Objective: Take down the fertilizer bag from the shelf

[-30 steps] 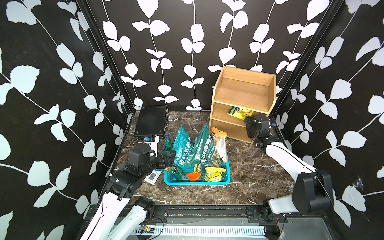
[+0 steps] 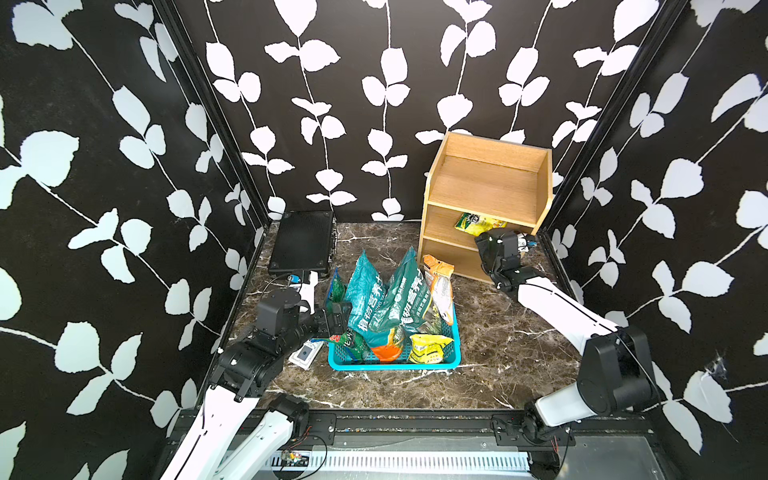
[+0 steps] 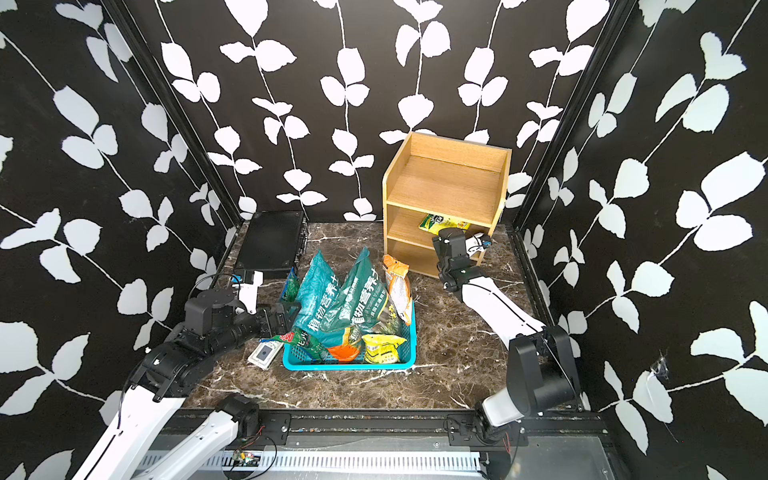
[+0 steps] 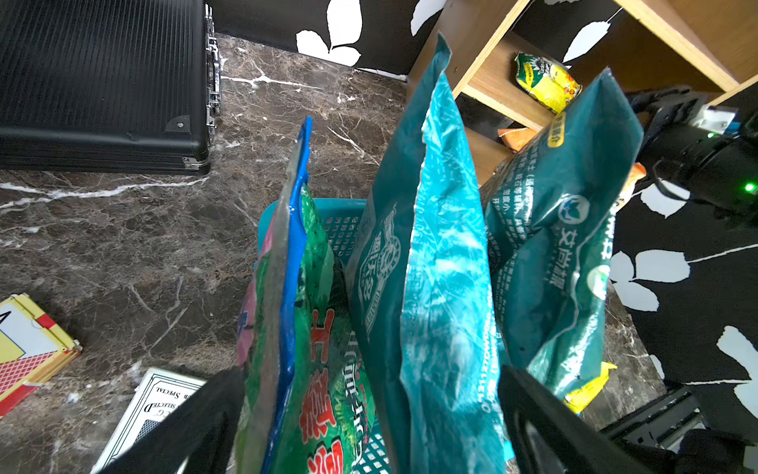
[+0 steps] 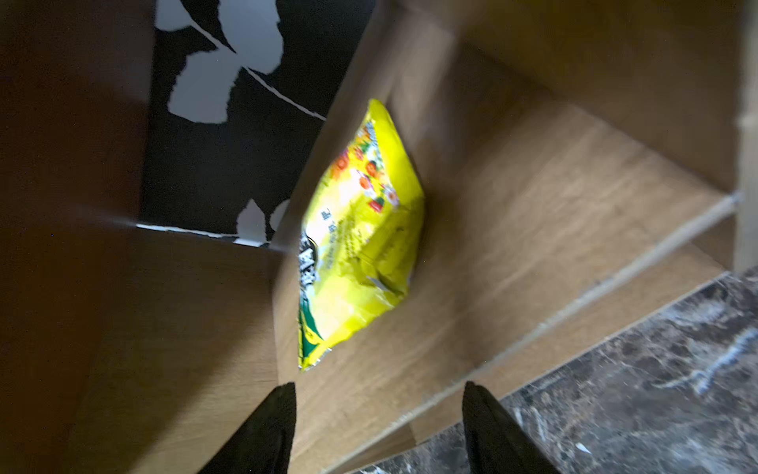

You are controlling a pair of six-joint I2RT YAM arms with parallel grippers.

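Observation:
A yellow fertilizer bag [image 5: 355,237] with green print lies on the middle shelf of the wooden unit [image 2: 488,188], also visible in the top right view [image 3: 440,224]. My right gripper is at that compartment's front, fingers apart and empty, with the bag just beyond them. My left gripper hangs over the left end of the blue basket [image 2: 392,366], its fingers wide apart around the tops of green and teal bags; I cannot see it touching them.
The basket holds several bags and stands left of the shelf unit. A black case [image 2: 300,240] lies at the back left, with card boxes [image 4: 31,347] in front of it. Bare marble counter lies at the front right.
My right arm has shifted left and its gripper has turned at the shelf's front, closer to the bag's compartment. The left arm and the basket look unchanged.

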